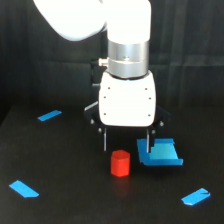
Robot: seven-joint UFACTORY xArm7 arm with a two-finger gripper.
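Note:
A small red block [120,163] sits on the dark table in the middle of the camera view. Close by on its right lies a blue, square, tray-like piece [162,153]. My gripper [127,145], under a white hand, points down behind and above the block, its dark, thin fingers spread wide apart. Nothing shows held between them. The right finger overlaps the left side of the blue piece in view; whether it touches cannot be told.
Blue tape strips mark the table at back left [50,115], front left [24,189] and front right [196,197]. Dark curtains hang behind. Left of the block, the table is bare.

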